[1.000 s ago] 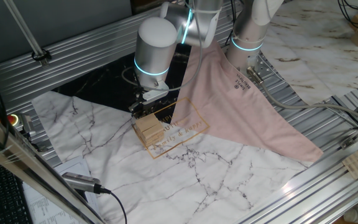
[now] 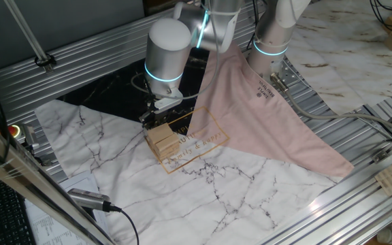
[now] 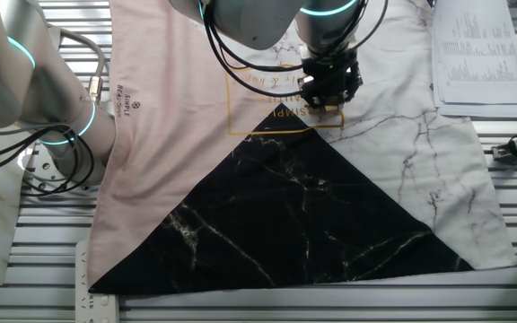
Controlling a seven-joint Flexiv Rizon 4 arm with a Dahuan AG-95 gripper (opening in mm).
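Observation:
A tight cluster of pale wooden blocks (image 2: pixel 162 143) rests on the cloth, over the left end of its gold printed frame. My gripper (image 2: pixel 148 122) is low at the back edge of these blocks, dark fingers close to or against them; whether they touch cannot be told. In the second exterior view the gripper (image 3: pixel 328 94) is seen from behind, and the arm and its cables hide the blocks. How far the fingers are apart does not show in either view.
The cloth, with pink (image 2: pixel 233 112), black (image 3: pixel 276 215) and white marbled parts, covers most of the slatted metal table (image 2: pixel 107 58). A cabled device (image 2: pixel 90 199) and papers lie at the front left. White cloth in front of the blocks is clear.
The arm's end has shifted very slightly left and down toward the back of the blocks. The blocks and cloth look unmoved.

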